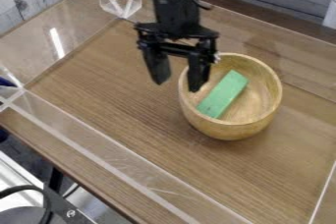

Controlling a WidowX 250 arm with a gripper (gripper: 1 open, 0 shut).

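Note:
My gripper [182, 71], black and open, hangs at the upper middle, just left of and above a round light wooden bowl [257, 118]. A green rectangular block [223, 93] lies tilted inside the bowl. Nothing shows between the fingers; the right one is at or over the bowl's left rim, and I cannot tell whether it touches.
The wooden table [98, 144] is clear on the left and along the front. Dark cables show at the lower left, and a translucent object [14, 100] sits at the left edge.

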